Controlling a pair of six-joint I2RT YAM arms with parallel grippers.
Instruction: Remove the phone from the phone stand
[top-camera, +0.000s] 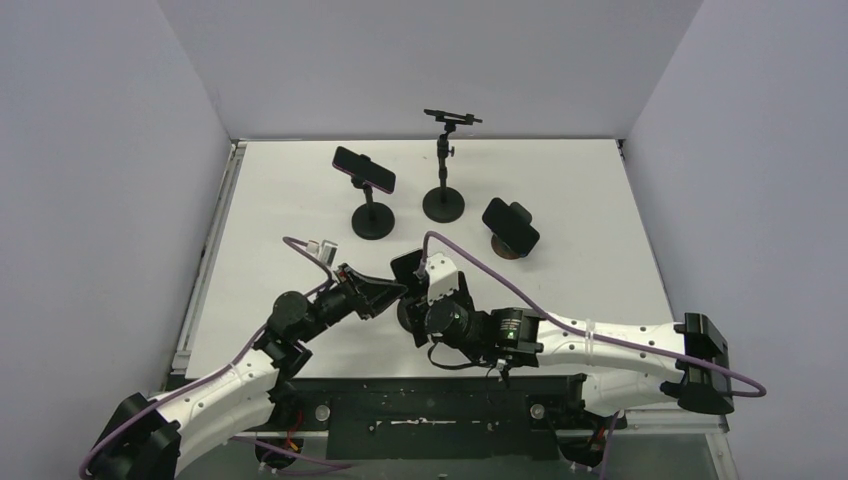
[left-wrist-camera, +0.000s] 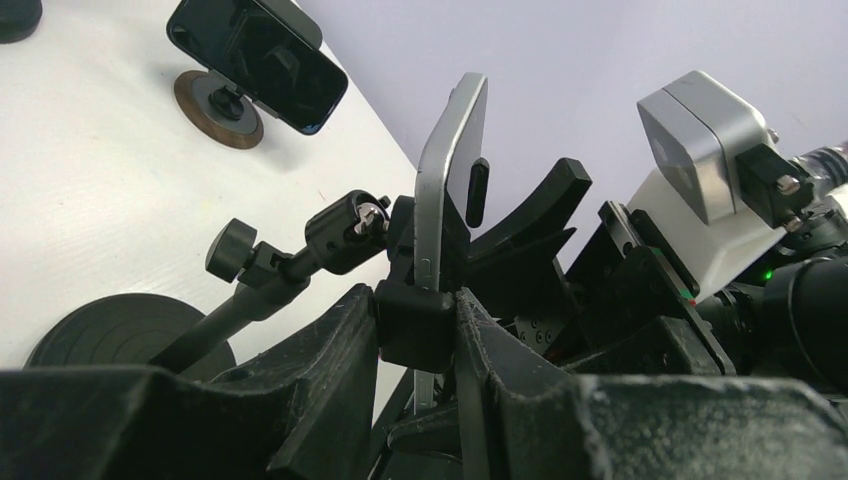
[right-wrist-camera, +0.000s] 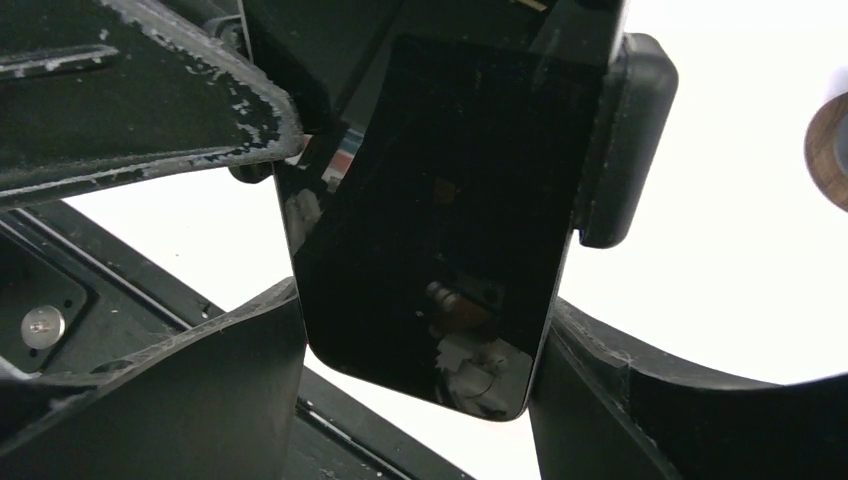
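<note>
A phone in a black stand stands upright at the front middle, seen edge-on in the left wrist view (left-wrist-camera: 435, 190). My right gripper is shut on the phone's lower part across its sides. My left gripper is shut on a black clamp piece of the phone stand, just in front of the phone's edge. The stand's round base (left-wrist-camera: 110, 330) rests on the table, its pole leaning up to the holder.
Other stands stand behind: with phones at back left (top-camera: 363, 170) and right, and without one at back middle (top-camera: 452, 117). The table (top-camera: 290, 190) is clear at the left and right edges.
</note>
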